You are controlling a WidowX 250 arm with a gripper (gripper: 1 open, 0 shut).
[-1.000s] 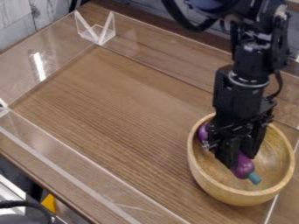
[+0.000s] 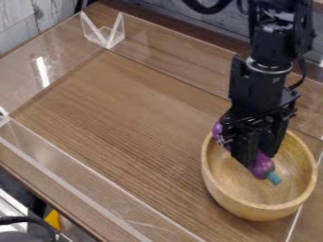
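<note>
My black gripper (image 2: 256, 137) hangs over a yellow bowl (image 2: 229, 198) at the lower right, shut on a purple object (image 2: 263, 164) with a teal tip (image 2: 273, 178). The object is tilted over the inside of the bowl, partly hidden by the fingers. More purple shows at the left side of the gripper.
A clear V-shaped plastic piece (image 2: 104, 31) stands at the back left. The wooden table (image 2: 108, 123) is bare across its middle and left. Clear walls and dark cables line the edges.
The gripper has risen over the last second, and the purple object has moved up with it. The bowl stays in about the same place.
</note>
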